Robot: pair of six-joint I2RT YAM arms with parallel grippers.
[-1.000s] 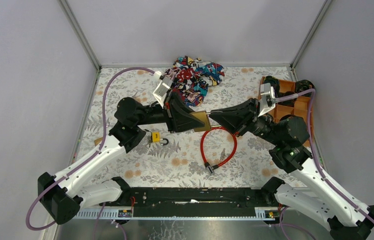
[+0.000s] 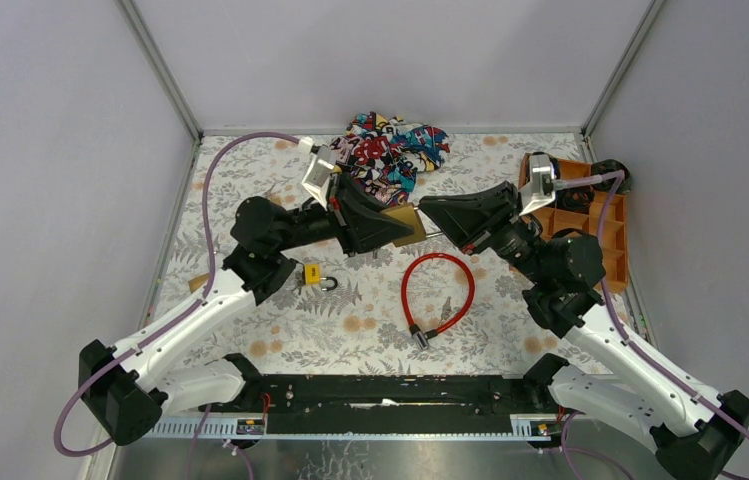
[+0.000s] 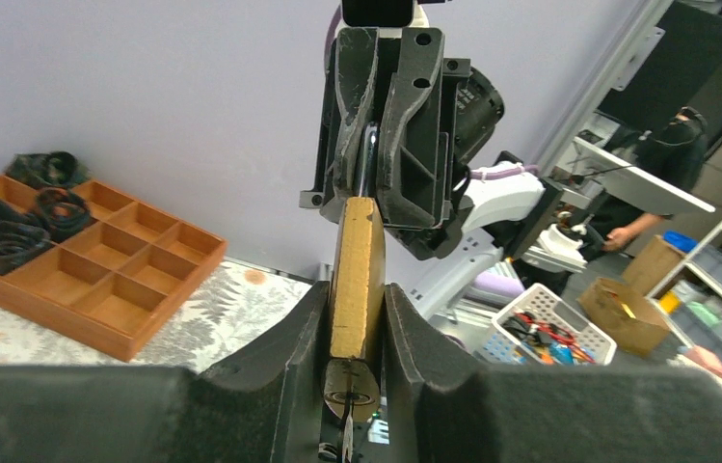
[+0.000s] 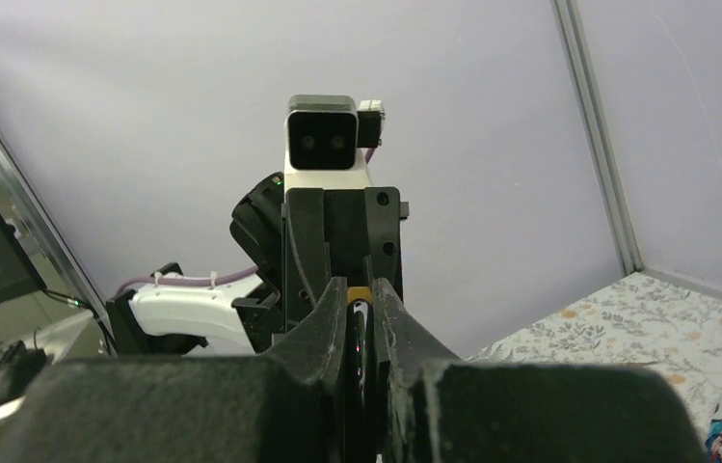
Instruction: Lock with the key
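A brass padlock (image 2: 411,223) is held up above the table between both arms. My left gripper (image 2: 396,231) is shut on its body; in the left wrist view the padlock (image 3: 359,260) stands edge-on between the black fingers. From its far end a metal shackle (image 3: 367,154) runs into the fingers of my right gripper (image 2: 432,207), which is shut on it. The right wrist view shows the shackle (image 4: 361,333) between those fingertips, with a little brass beyond. Something thin and silvery shows below the padlock in the left wrist view; whether it is a key I cannot tell.
Below lie a yellow padlock (image 2: 312,274) and a red cable lock (image 2: 406,288). At the back is a patterned cloth (image 2: 374,150); a compartmented orange tray (image 2: 614,232) sits on the right. The table's front middle has the red cable lock on it.
The right arm has swung a little left and its gripper's tip now sits farther back. The padlock has turned and shifted slightly back; both grippers have kept hold.
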